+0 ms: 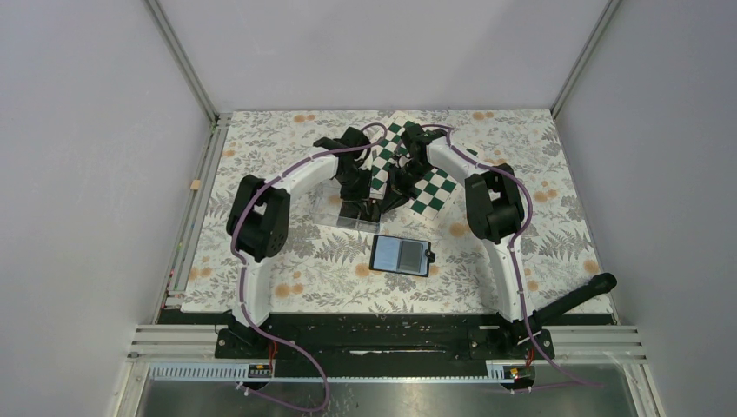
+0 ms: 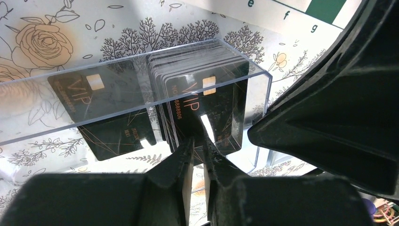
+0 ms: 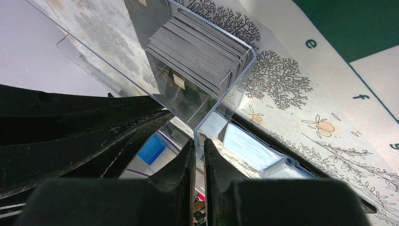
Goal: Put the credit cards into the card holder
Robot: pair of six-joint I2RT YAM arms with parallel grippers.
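A clear plastic box (image 1: 347, 223) holds a tight upright stack of black VIP credit cards (image 2: 207, 101). Another black card (image 2: 110, 110) is in the box left of the stack. In the left wrist view, my left gripper is slightly open at the front of the stack, with a narrow empty gap between its fingertips. My right gripper is shut on the box's corner edge, in the right wrist view. The card holder (image 1: 401, 255) lies unfolded on the table in front of the box, with dark edges and pale pages.
A green and white checkered board (image 1: 434, 190) lies behind and to the right of the box. A black rod (image 1: 575, 295) lies at the front right. Patterned cloth around the card holder is clear. Both arms stand close together over the box.
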